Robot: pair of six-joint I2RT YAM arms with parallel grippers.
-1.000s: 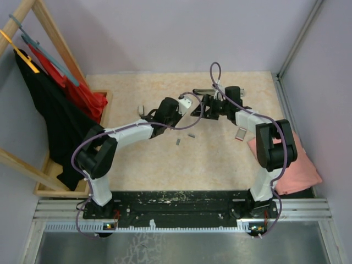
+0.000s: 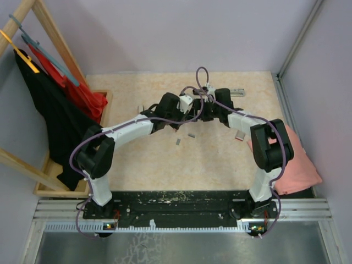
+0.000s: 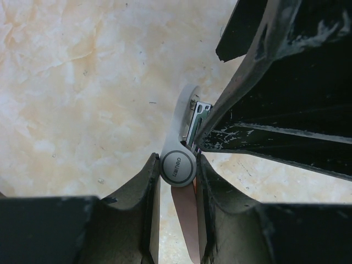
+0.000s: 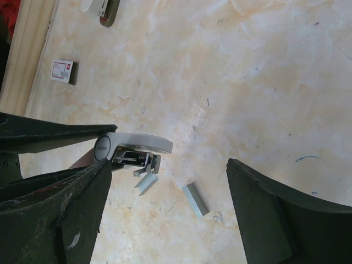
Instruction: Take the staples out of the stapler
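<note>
In the left wrist view my left gripper is shut on the stapler, around its round pivot. The stapler has a pale upper arm, a brown end and a bare metal magazine showing. One finger of my right gripper is right beside that magazine; whether they touch I cannot tell. Seen from the right wrist, my right gripper stands open, with the stapler's front end reaching in near its left finger. Nothing is clamped between its fingers.
Two small grey strips, one nearer and one by the stapler, lie on the table. A small white-and-red box is near the wooden edge. A pink cushion lies at the right. The table's front half is clear.
My right gripper has moved left, closing the gap to the left gripper and the stapler. The left gripper has shifted slightly, still on the stapler. The loose strips have not moved.
</note>
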